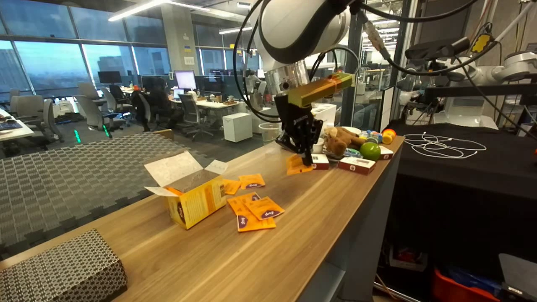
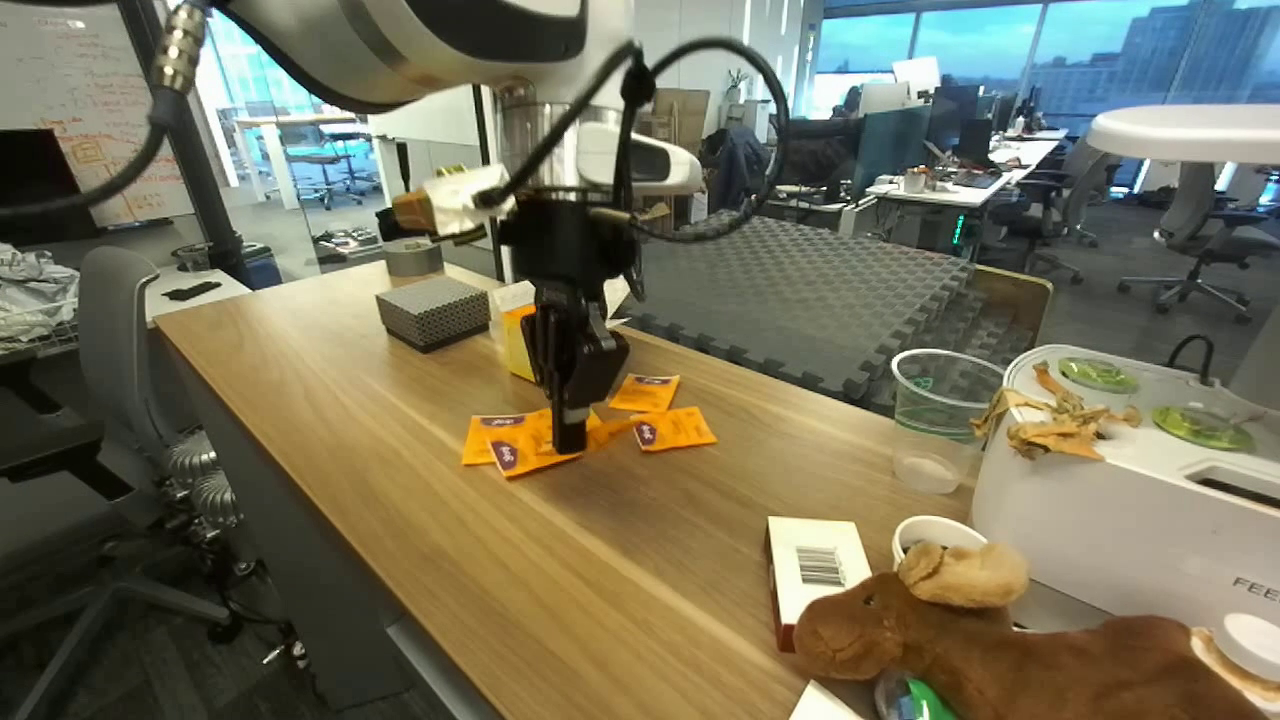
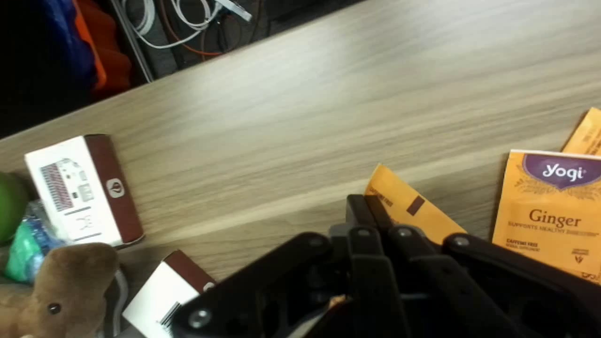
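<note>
My gripper point(image 1: 306, 160) is shut on an orange tea packet point(image 1: 298, 165), gripping it by an edge. In the wrist view the packet point(image 3: 414, 205) sticks out to the right of the closed fingertips, partly hidden by the fingers. It appears to hang above the table. More orange Yogi tea packets point(image 1: 254, 221) lie overlapping on the wood, with others point(image 2: 648, 392) close by. The yellow tea box point(image 1: 199, 204) stands behind them with its flaps open and some orange showing inside. One Ginger packet point(image 3: 549, 211) lies at the right of the wrist view.
White-and-maroon boxes point(image 1: 357, 165), a brown plush toy point(image 2: 948, 636) and a green fruit point(image 1: 370, 151) crowd one end of the table. A clear cup point(image 2: 942, 414) stands near a white appliance point(image 2: 1116, 504). At the other end sits a patterned box point(image 1: 63, 272). Bare wood runs along the front.
</note>
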